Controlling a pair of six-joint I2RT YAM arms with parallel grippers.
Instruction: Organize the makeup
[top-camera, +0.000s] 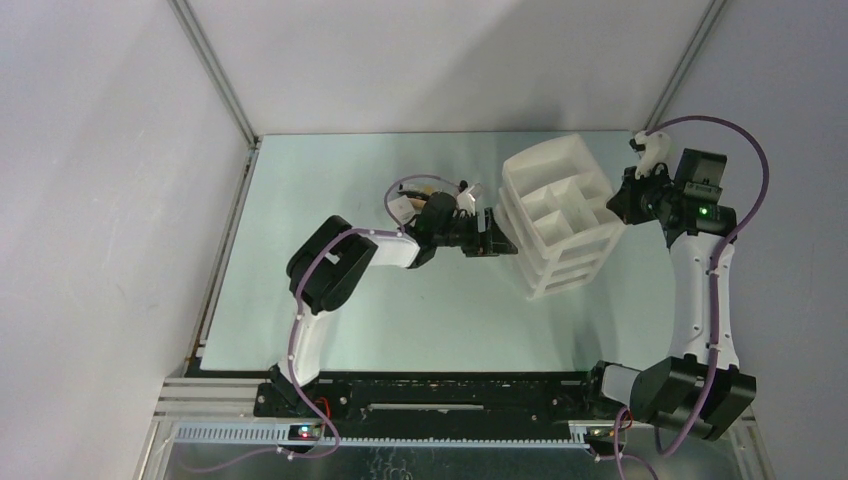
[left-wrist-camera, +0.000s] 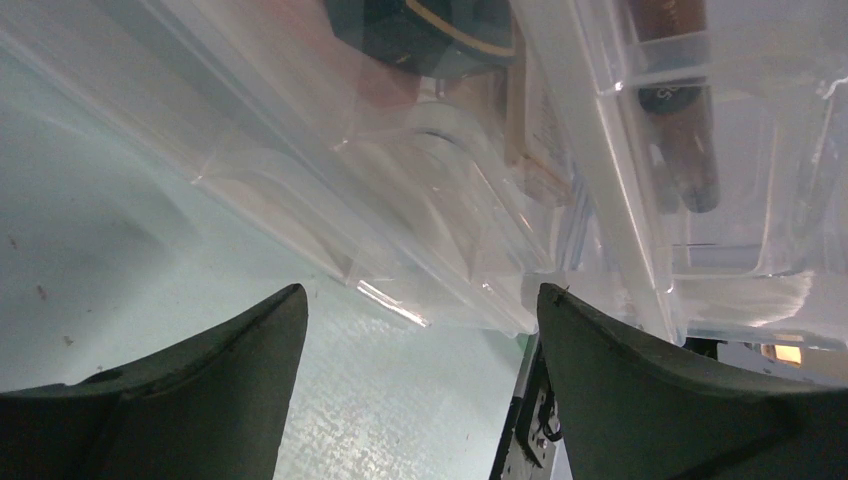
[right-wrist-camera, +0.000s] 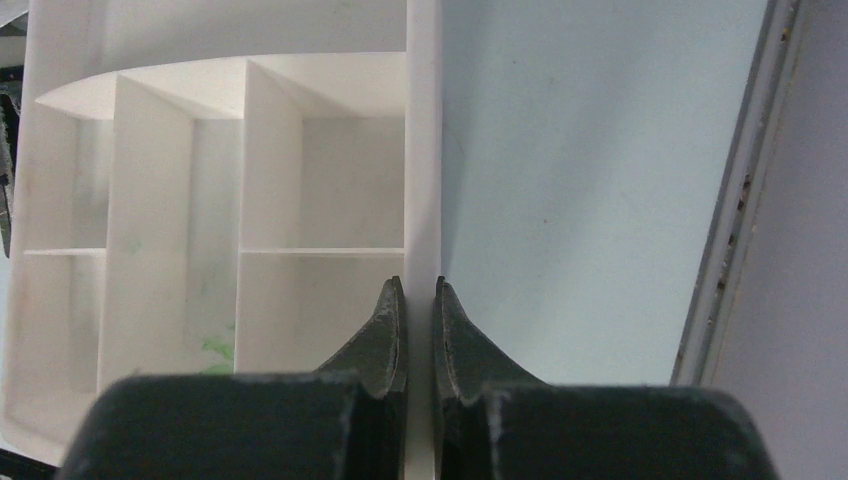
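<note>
A white multi-tier organizer (top-camera: 560, 225) with a compartmented top stands on the right of the table. My right gripper (top-camera: 622, 205) is shut on its right rim, which runs between the fingertips in the right wrist view. My left gripper (top-camera: 490, 240) is part open at the organizer's left side. In the left wrist view, clear plastic tiers (left-wrist-camera: 640, 150) holding dark items and tubes appear above its fingers (left-wrist-camera: 660, 400), with nothing clearly held between them. The top compartments seen in the right wrist view look empty.
A small cluster of items (top-camera: 403, 208) lies behind my left arm, mostly hidden. The table's left half and front middle (top-camera: 460, 320) are clear. Walls border the table at the back and sides.
</note>
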